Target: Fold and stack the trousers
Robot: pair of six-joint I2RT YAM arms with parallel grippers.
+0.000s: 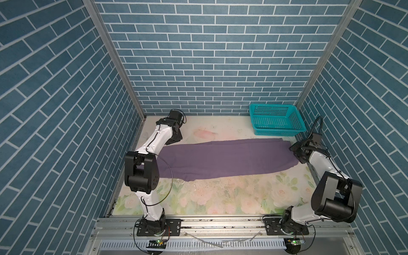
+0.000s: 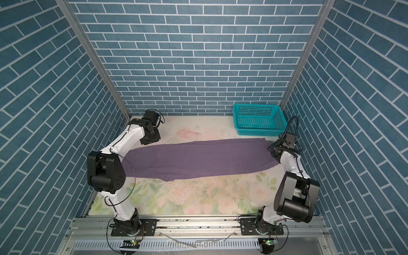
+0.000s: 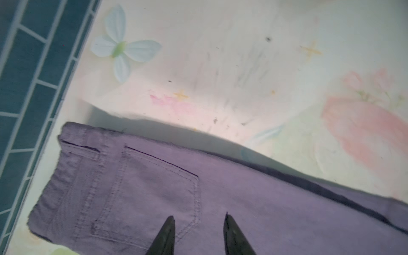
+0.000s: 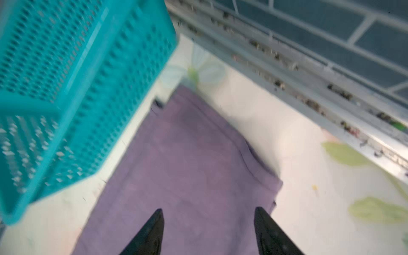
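The purple trousers [image 1: 225, 158] lie lengthwise across the table, one leg over the other in a long strip. Their waistband [image 3: 59, 187] and a back pocket [image 3: 148, 197] show in the left wrist view. At the other end, the leg hems [image 4: 225, 131] show in the right wrist view. My left gripper, at the back edge near the waist end, is part open with nothing between its fingers. Beside the hem end, my right gripper stands open over the cloth, its fingers apart and empty.
A teal basket [image 1: 278, 131] stands at the back right, close to the trousers' hem end and my right gripper. A metal rail [image 4: 297, 89] and brick wall border the right side. Bare flowered tabletop [image 1: 238, 193] lies in front of the trousers.
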